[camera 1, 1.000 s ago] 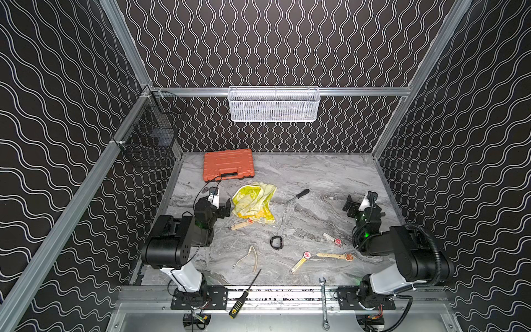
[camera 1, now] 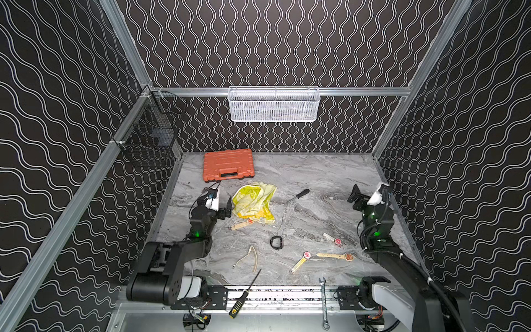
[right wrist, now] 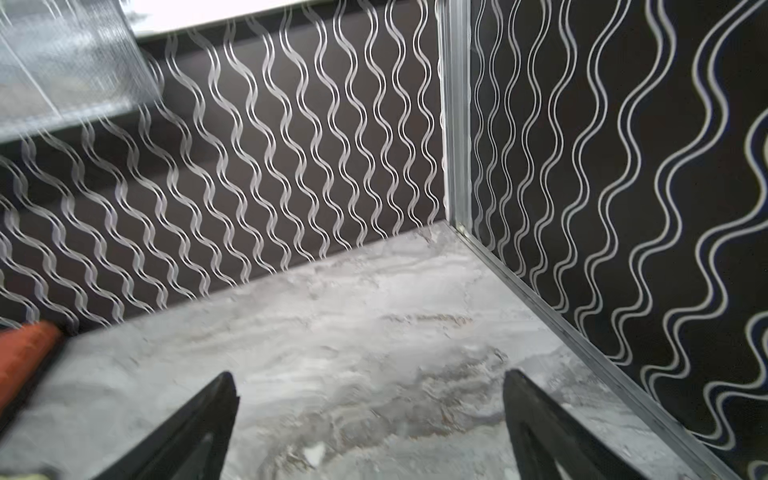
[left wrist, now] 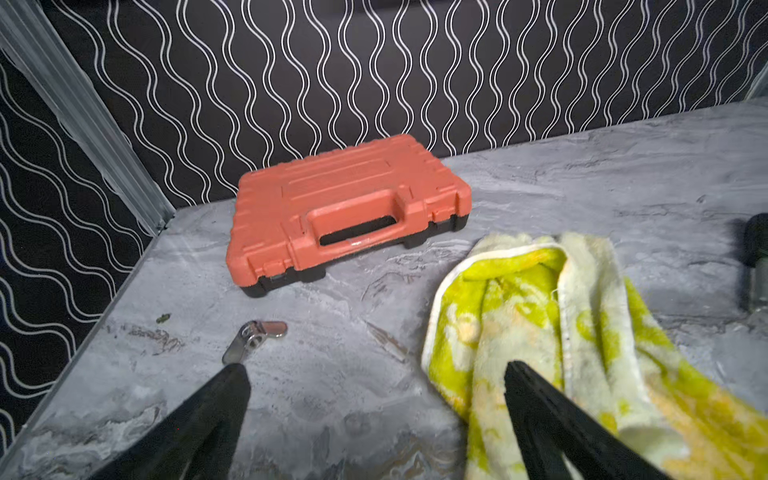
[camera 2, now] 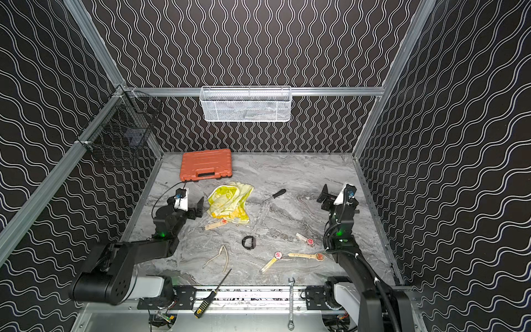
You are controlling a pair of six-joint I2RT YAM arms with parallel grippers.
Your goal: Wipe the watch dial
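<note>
A crumpled yellow and white cloth (camera 1: 253,200) lies mid-left on the table, with my left gripper (camera 1: 216,205) open just left of it; the cloth fills the lower right of the left wrist view (left wrist: 520,344). A black watch (camera 1: 276,242) lies in the front middle. Pale straps or watches with red round heads (camera 1: 307,255) lie near it and to its right, and a looped pale strap (camera 1: 249,254) to its left. My right gripper (camera 1: 362,196) hangs open at the right, apart from all of them, facing bare table.
An orange case (camera 1: 228,163) sits at the back left. A screwdriver (camera 1: 302,193) lies right of the cloth; another tool (camera 1: 239,304) and a wrench (camera 1: 324,304) lie on the front rail. A white mesh basket (camera 1: 273,108) hangs at the back. The back right table is clear.
Both arms' upper segments have swung and lowered toward the front outer sides. The right gripper has shifted slightly right and back. The table's objects have not moved.
</note>
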